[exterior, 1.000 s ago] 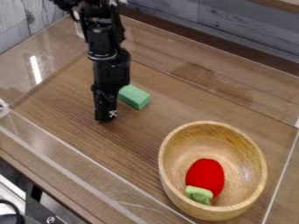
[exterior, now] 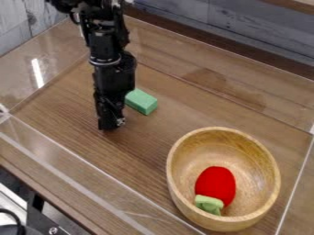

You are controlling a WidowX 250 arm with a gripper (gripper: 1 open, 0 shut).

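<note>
My gripper (exterior: 108, 119) reaches down from the top left of the camera view, its black tip low over the wooden table (exterior: 86, 156); it looks shut, with nothing visible between its fingers. A green block (exterior: 141, 101) lies just right of it, partly behind the arm. At the lower right a wooden bowl (exterior: 188, 156) holds a red object (exterior: 216, 182) with a green end, which looks like a toy strawberry or similar vegetable.
The table is clear at the back right and the front left. A grey plank wall runs along the back, and dark cables show at the bottom left corner.
</note>
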